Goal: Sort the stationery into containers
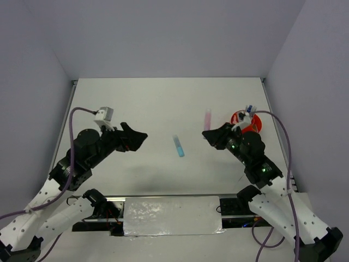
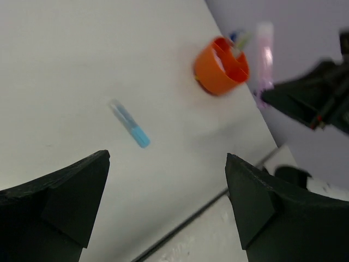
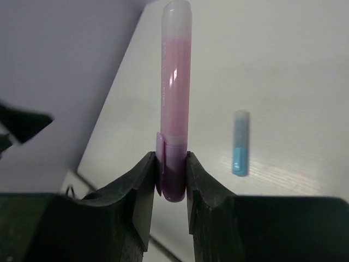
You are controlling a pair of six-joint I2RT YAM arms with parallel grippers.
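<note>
A pink translucent stick-like item (image 1: 207,120) (image 3: 175,93) stands upright in my right gripper (image 1: 210,135), which is shut on its lower end. A blue pen-like item (image 1: 178,145) (image 2: 130,124) (image 3: 240,143) lies on the middle of the white table. My left gripper (image 1: 136,139) is open, left of the blue item, with nothing between its fingers. An orange divided cup (image 1: 256,124) (image 2: 215,73) with pens in it stands at the right, partly behind the right arm in the top view.
The white table (image 1: 125,98) is clear at the back and left. Grey walls enclose it at the back and both sides. A metal edge (image 1: 163,195) runs along the front.
</note>
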